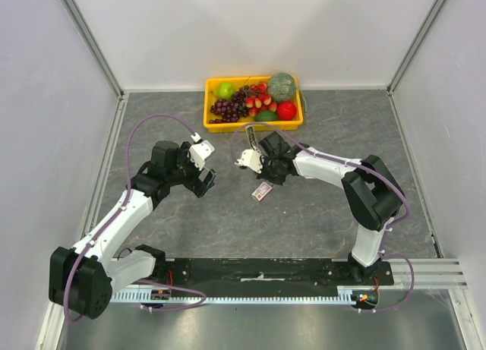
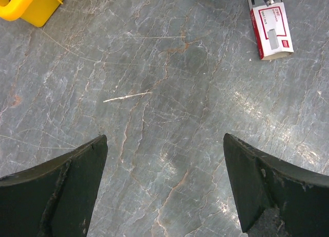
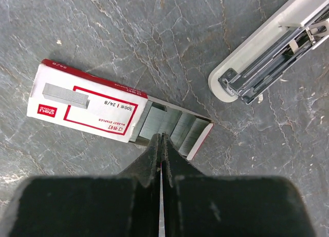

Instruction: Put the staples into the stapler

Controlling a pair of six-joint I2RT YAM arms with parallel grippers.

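The white-and-red staple box lies on the grey table, its inner tray pulled out. Several rows of grey staples sit in that tray. My right gripper is shut, with nothing between its fingers; its tips overlap the tray's near edge in the right wrist view, and the staples show beyond them. The stapler lies opened up at the upper right there, apart from the box. In the top view it is the slim shape near the crate. My left gripper stands open and empty over bare table.
A yellow crate of fruit stands at the back. The right arm reaches across the table's right side and partly covers the box in the top view. Bare table lies between the left gripper and the box.
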